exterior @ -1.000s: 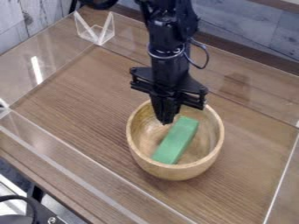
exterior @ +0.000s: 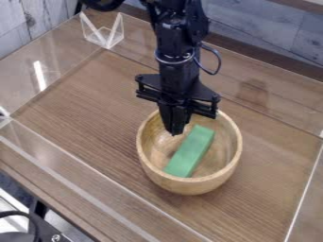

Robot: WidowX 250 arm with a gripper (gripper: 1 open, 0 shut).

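My black gripper [exterior: 176, 123] hangs over the back left rim of a round cream bowl [exterior: 221, 175], its tip pointing down toward the bowl's inside. A green rectangular object [exterior: 190, 152] lies inside the bowl, roughly in the middle. I cannot tell whether the fingers are open or shut.
The wooden table [exterior: 78, 126] has free room to the left and at the front right of the bowl. A clear plastic object [exterior: 104, 31] stands at the back left. A dark edge runs along the back right, and cables are at the bottom left corner.
My gripper has moved very slightly to the left. The bowl and green object look unmoved.
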